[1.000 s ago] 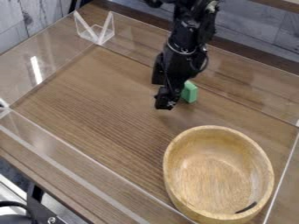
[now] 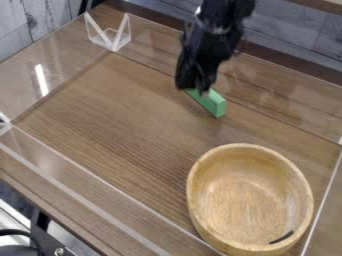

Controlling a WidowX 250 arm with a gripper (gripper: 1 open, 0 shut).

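My dark gripper [image 2: 195,82] is blurred, raised over the upper middle of the wooden table, with its fingertips near a small green block [image 2: 206,102]. The block lies on the table just below and behind the fingers. The blur hides whether the fingers are shut or apart; I see nothing held between them.
A large round wooden bowl [image 2: 249,200] takes up the lower right. A white wire-like holder [image 2: 110,33] stands at the upper left edge. The left and middle of the tabletop [image 2: 100,125] are otherwise clear.
My gripper has moved upward from beside the green block and is blurred with motion. More of the block is uncovered, showing as a longer slanted shape.
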